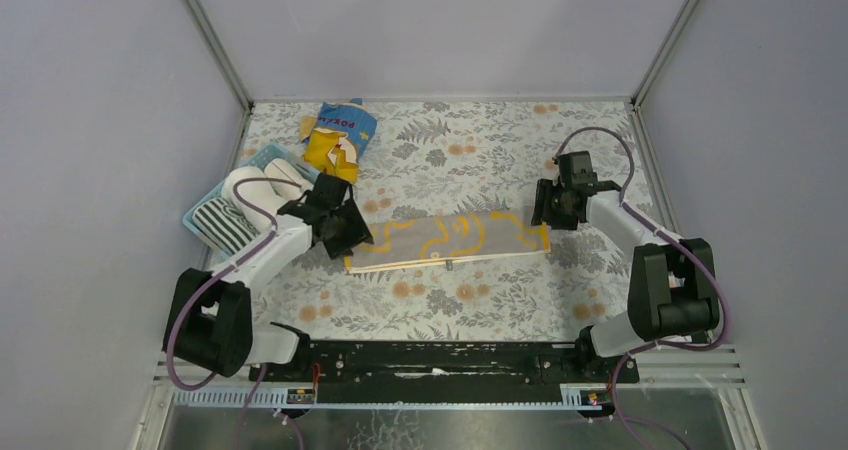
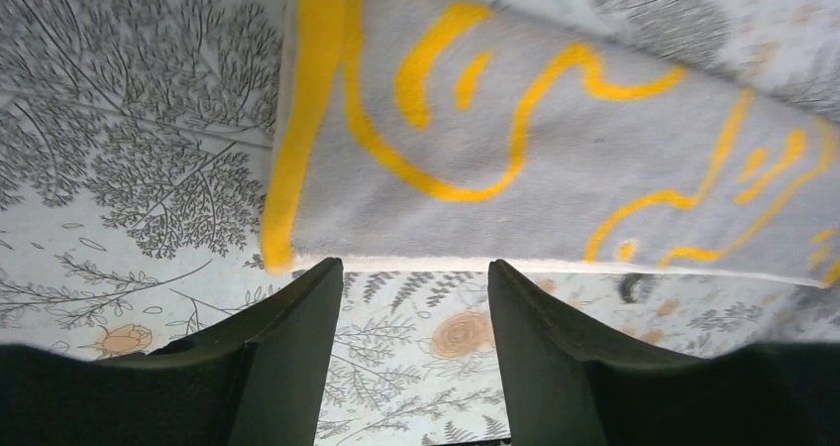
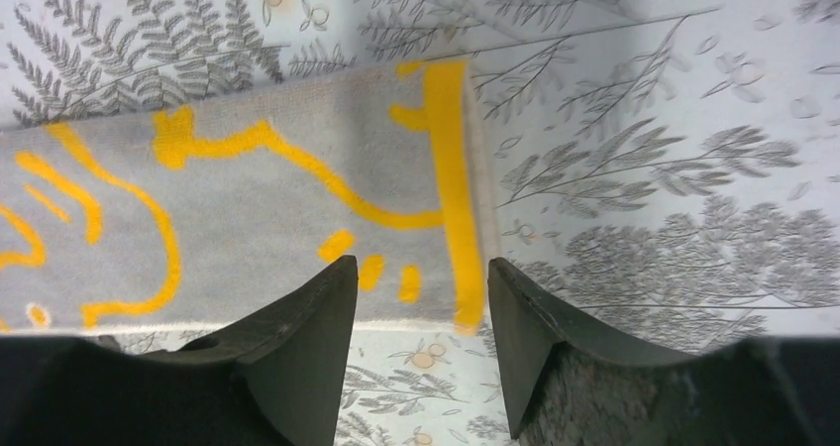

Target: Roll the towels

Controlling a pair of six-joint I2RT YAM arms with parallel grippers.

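Observation:
A grey towel with yellow patterns (image 1: 420, 240) lies flat, folded into a long strip across the middle of the table. Over its left end hovers my left gripper (image 1: 352, 248); in the left wrist view its fingers (image 2: 315, 312) stand apart with nothing between them, near the towel's yellow-edged corner (image 2: 282, 238). At the other end my right gripper (image 1: 543, 220) is open and empty. The right wrist view shows the yellow end band (image 3: 458, 208) just beyond the fingertips (image 3: 337, 282). Neither gripper holds the cloth.
A light blue basket (image 1: 196, 206) holding rolled white and striped towels (image 1: 224, 226) stands at the left, close to my left arm. Behind it lies a blue and yellow bag (image 1: 340, 138). The patterned table is clear in front of and behind the grey towel.

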